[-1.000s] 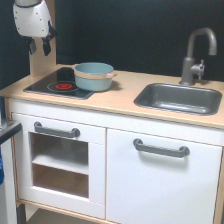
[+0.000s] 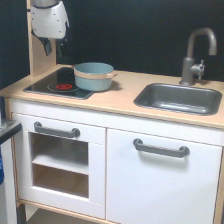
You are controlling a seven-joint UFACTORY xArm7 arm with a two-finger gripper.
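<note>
A teal pot [image 2: 95, 79] with light handles stands upright at the right side of the black stovetop [image 2: 45, 87], partly over its edge. The burner ring [image 2: 65, 87] to its left shows red. Up at the top left, my gripper [image 2: 53, 47] hangs above the stovetop and left of the pot, clear of both. Its dark fingers [image 2: 46, 46] stand apart, with nothing seen between them.
To the right is a grey sink [image 2: 180, 98] with a tall faucet [image 2: 190, 60]. Bare wooden counter [image 2: 125, 90] lies between pot and sink. Below are a cabinet door [image 2: 160, 175] and an oven front [image 2: 60, 170], both with grey handles. A dark wall stands behind.
My gripper has moved to the right, nearer the pot. The pot, stovetop and sink look the same.
</note>
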